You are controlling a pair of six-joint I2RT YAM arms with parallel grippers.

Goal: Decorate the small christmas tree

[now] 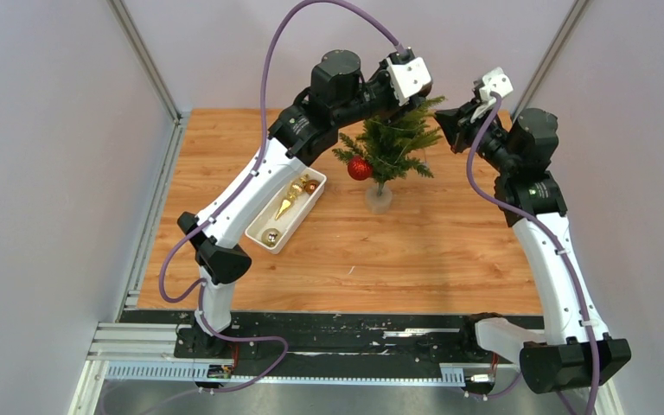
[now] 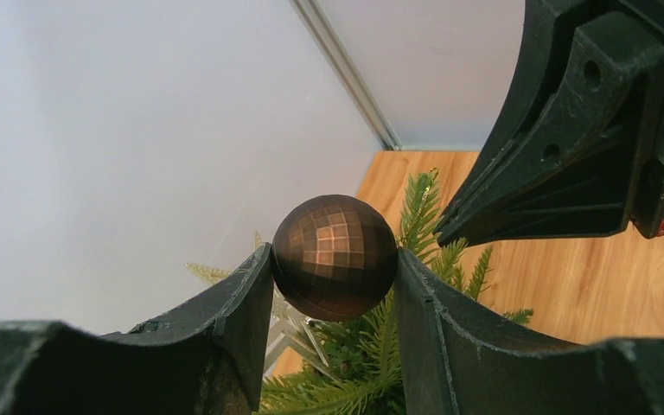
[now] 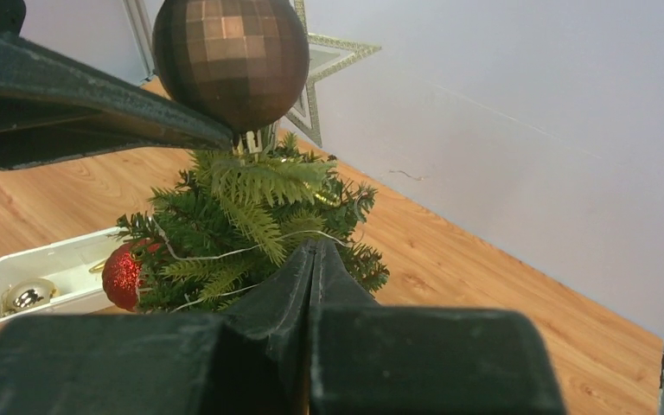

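Between the pads of my left gripper is a brown faceted bauble [image 2: 335, 238], held above the small green tree [image 1: 389, 143]. In the right wrist view the same bauble [image 3: 232, 60] hangs over the tree's upper branches, its gold cap pointing down. My right gripper is shut with nothing between its fingers, on the tree's right side; in the left wrist view its dark fingers [image 2: 562, 147] reach in from the right. A red glitter bauble [image 1: 360, 168] hangs on the tree's left. A star [image 3: 346, 59] rises behind the held bauble.
A white tray [image 1: 255, 233] left of the tree contains several gold and copper ornaments. The tree stands on a clear base [image 1: 379, 201]. Bare wooden table [image 1: 415, 268] stretches in front and to the right.
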